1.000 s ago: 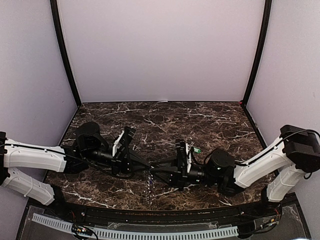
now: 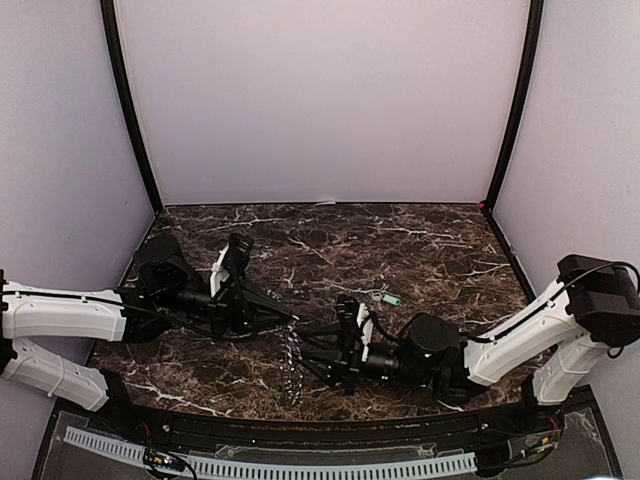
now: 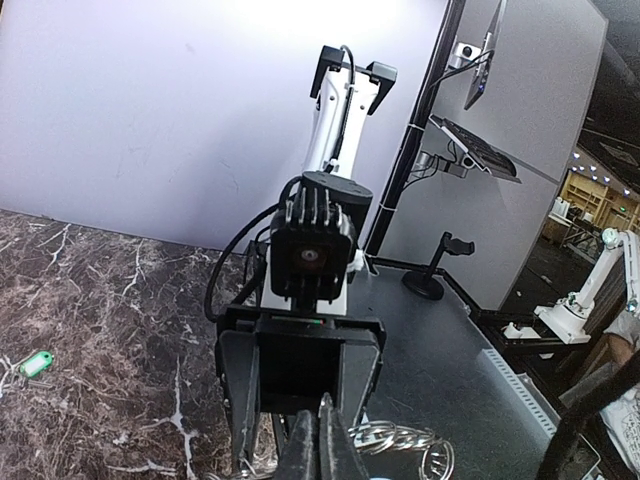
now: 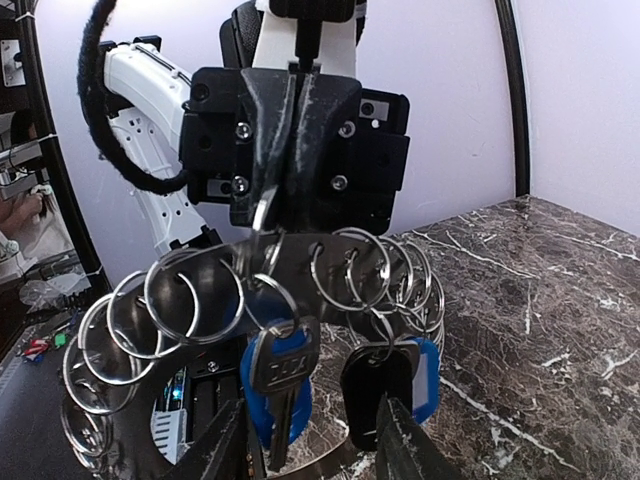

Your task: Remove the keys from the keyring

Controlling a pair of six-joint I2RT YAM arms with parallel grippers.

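A keyring [image 4: 225, 268], a metal band strung with several small wire loops, hangs from my left gripper [image 2: 292, 319], whose fingers [image 4: 295, 185] are shut on its upper edge in the right wrist view. From the loops dangle a silver key [image 4: 280, 365] with a blue tag behind it and a black-headed key [image 4: 378, 385] beside another blue piece. My right gripper is part open just below. The silver key's lower end appears in the gap between its fingers; whether they touch it, I cannot tell. In the left wrist view, the loops [image 3: 400, 440] show behind the left fingertips.
A green tag [image 2: 391, 299] lies on the dark marble table [image 2: 350, 240] behind the right arm; it also shows at the left of the left wrist view. The table's back half is clear. A slotted metal rail [image 2: 270, 468] runs along the front.
My right gripper has come slightly left and stands at the hanging keyring. The left gripper has shifted slightly left with the keyring.
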